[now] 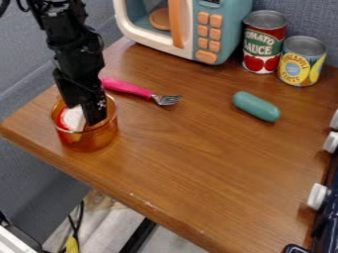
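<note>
My black gripper point(85, 101) reaches down from the upper left into an orange translucent pot point(101, 132) near the table's left edge. A white and red object point(73, 118) is inside the pot at the fingertips; whether the fingers hold it cannot be told, as they are dark and partly hidden.
A pink-handled fork point(138, 91) lies behind the pot, a teal cylinder point(256, 106) to the right. A toy microwave point(185, 25) and two cans point(263, 44) stand at the back. A dark appliance with white knobs point(321, 217) is at the right edge. The table's middle is clear.
</note>
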